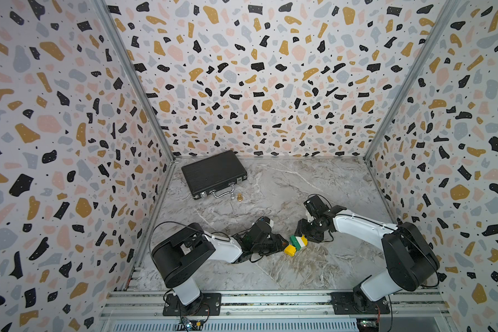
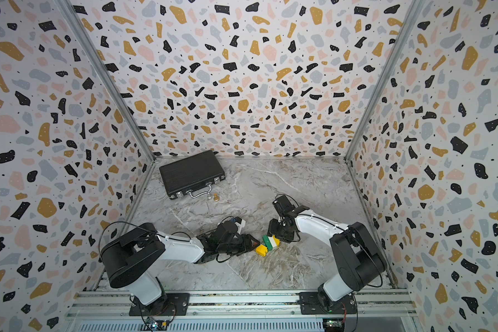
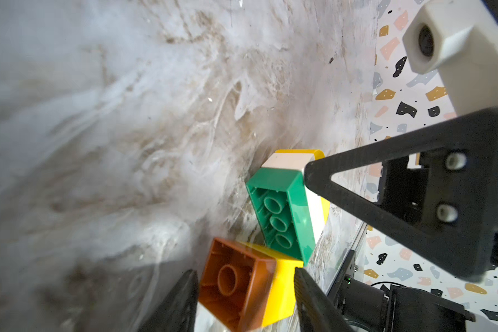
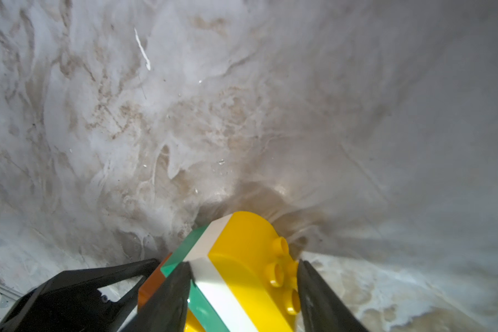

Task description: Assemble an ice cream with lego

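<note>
My left gripper is shut on an orange and yellow piece, orange hollow underside visible in the left wrist view. Just beside it is a stack of green, white and yellow bricks, with studs on the yellow end. My right gripper has its fingers over that stack, one tip above the green and white part. In both top views the two grippers face each other low over the front middle of the table, with the bricks between them.
A black briefcase lies at the back left, with small objects by its handle, too small to identify. The back middle and back right of the marble table are clear. Patterned walls enclose three sides.
</note>
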